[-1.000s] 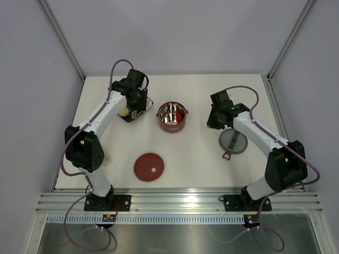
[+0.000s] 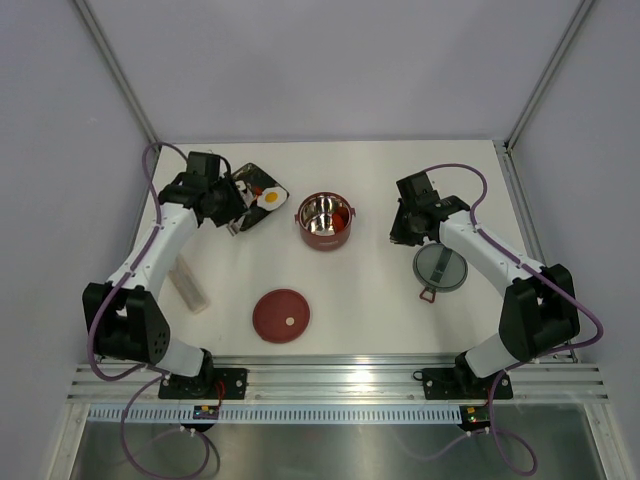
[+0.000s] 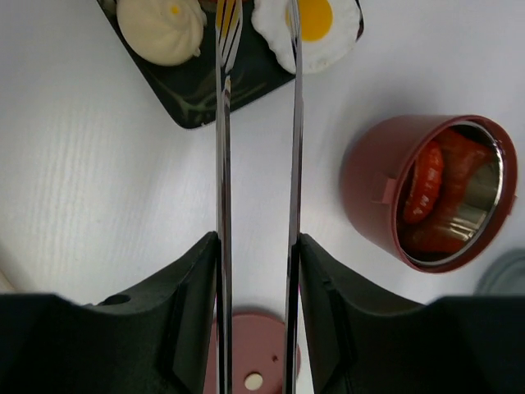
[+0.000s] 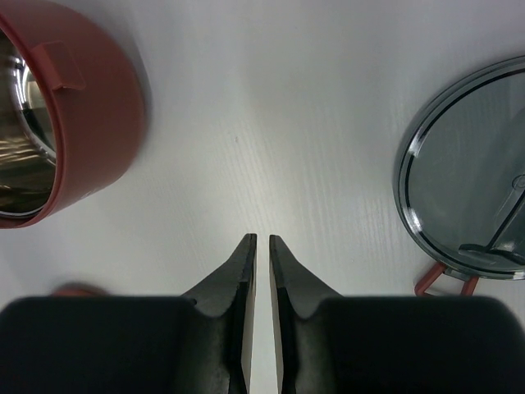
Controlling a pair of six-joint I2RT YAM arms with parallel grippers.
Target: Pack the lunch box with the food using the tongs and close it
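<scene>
My left gripper stands open over the dark tray point(image 3: 189, 94), which holds a fried egg point(image 2: 270, 198), a pale dumpling-like piece point(image 3: 161, 25) and other food partly hidden by the fingers. A red lunch pot point(image 2: 322, 237) sits right of the tray; in the left wrist view two red sausage-like pieces point(image 3: 425, 180) lie inside it. My right gripper hangs beside the pot, left of a round clear lid point(image 4: 463, 172) with a red latch, its fingertips slightly apart with nothing between them.
A red disc point(image 2: 280, 316) lies at the table's front middle. A pale elongated object point(image 2: 188, 285) lies at the left. The back and centre-front of the white table point(image 2: 380, 170) are mostly clear.
My left gripper has swung left and toward the front, uncovering more of the tray and the egg. The right arm has not visibly moved.
</scene>
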